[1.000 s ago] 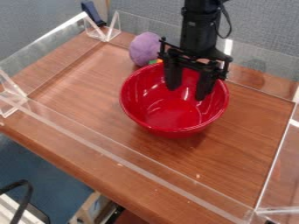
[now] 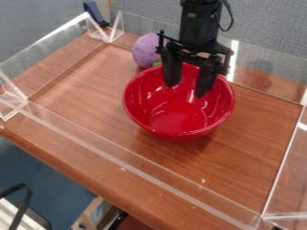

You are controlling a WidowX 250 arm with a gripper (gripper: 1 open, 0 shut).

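My black gripper (image 2: 188, 76) hangs from the top centre, its fingers spread apart over the red bowl (image 2: 178, 117), reaching down to the bowl's back part. The bowl is glossy and sits upright on the wooden table. I see nothing between the fingers. A purple round object (image 2: 146, 49) lies behind the bowl to the left, partly hidden by the arm.
Clear plastic walls edge the wooden table (image 2: 84, 103) on the sides and front. Free surface lies left of the bowl and in front of it. A grey panel stands behind.
The gripper has moved slightly to the left and up over the bowl. The bowl looks unmoved.
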